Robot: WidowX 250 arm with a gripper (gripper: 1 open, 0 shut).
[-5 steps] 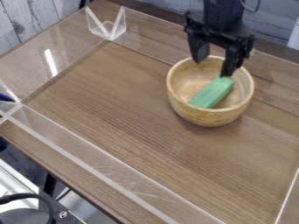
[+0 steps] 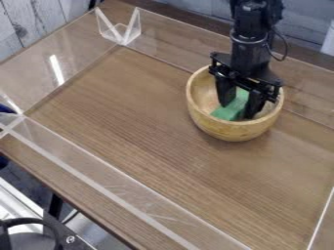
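A wooden bowl (image 2: 206, 116) sits on the right part of the brown table, holding a green object (image 2: 229, 108). The black gripper (image 2: 243, 90) reaches down into the bowl from the top, over the green object and partly covering it. I cannot tell whether its fingers are open, shut or touching the object.
A small clear container (image 2: 119, 27) stands at the back left. The wooden table (image 2: 144, 176) is clear across the left and front. Dark hardware and cables show at the lower left edge.
The gripper has come down from above the bowl to inside it, now covering much of the green object. The bowl stands where it was.
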